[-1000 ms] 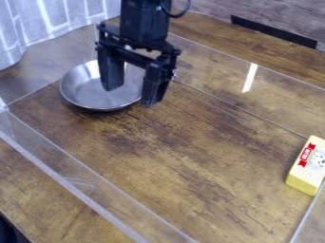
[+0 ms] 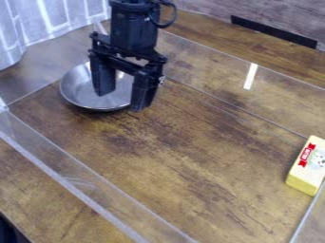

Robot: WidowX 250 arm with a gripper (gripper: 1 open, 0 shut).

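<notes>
My black gripper (image 2: 127,84) hangs over a shiny metal bowl (image 2: 79,90) at the upper left, its two fingers apart with open space between them. The gripper hides much of the bowl. I cannot tell whether anything lies inside the bowl.
A yellow box with a red label (image 2: 306,166) lies at the right edge of the wooden table (image 2: 178,180). A pale patterned curtain hangs at the top left. The middle and front of the table are clear.
My gripper has shifted slightly down and to the left over the bowl. The bowl and the yellow box look unchanged.
</notes>
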